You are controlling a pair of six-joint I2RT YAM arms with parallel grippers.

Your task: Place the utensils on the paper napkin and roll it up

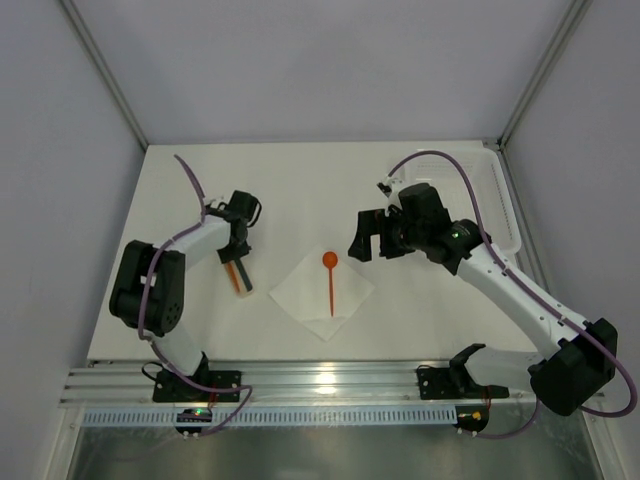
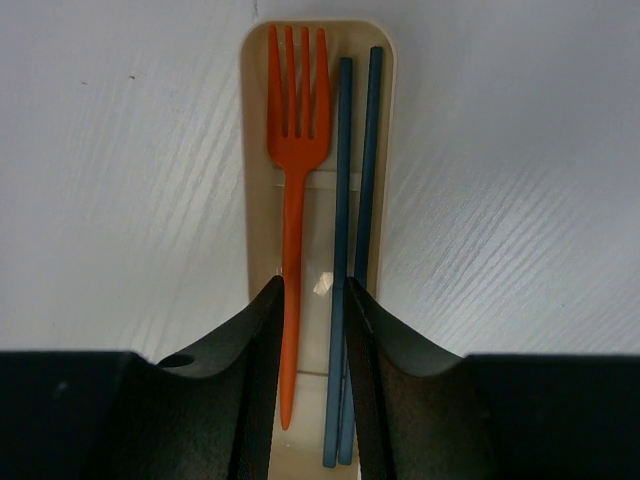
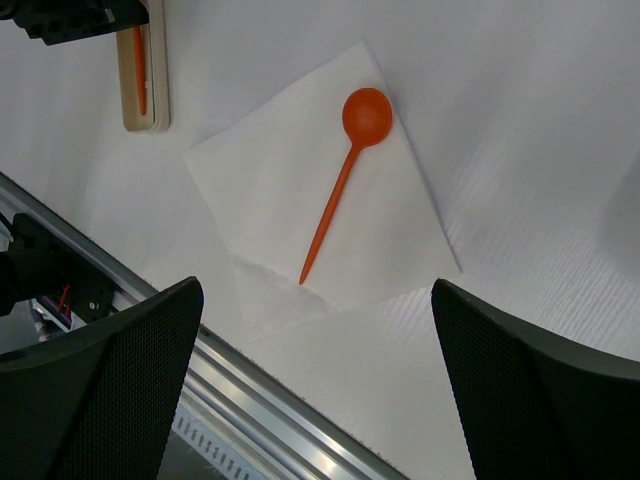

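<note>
An orange spoon (image 1: 331, 285) lies on the white paper napkin (image 1: 300, 295), middle front of the table. To its left is a tan utensil box (image 2: 260, 200) holding an orange fork (image 2: 293, 220) and two dark blue chopsticks (image 2: 341, 220). My left gripper is just above the box; in the left wrist view its two fingertips are a little apart over the fork and chopsticks, with nothing seen held between them. My right gripper stands open above the table, right of and behind the napkin, with nothing between its fingers.
A white plastic basket (image 1: 490, 190) sits at the back right, partly hidden by the right arm. The back middle of the table is clear. A metal rail runs along the front edge.
</note>
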